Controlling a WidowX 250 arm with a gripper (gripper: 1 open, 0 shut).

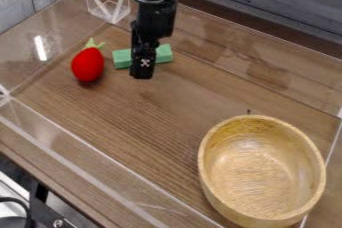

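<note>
My black gripper (144,62) hangs down from the top of the camera view, its tip low over a mint-green block (123,57) and covering the middle of it; whether it touches the block cannot be told. Its fingers are open. A red object with a pale green tip (88,65), like a vegetable, lies to the left of the block. A large pale yellow bowl (262,152) stands at the lower right.
The wooden table (147,142) is clear across its middle and back right. A white wire-like stand (107,2) is at the back left. Walls border the back.
</note>
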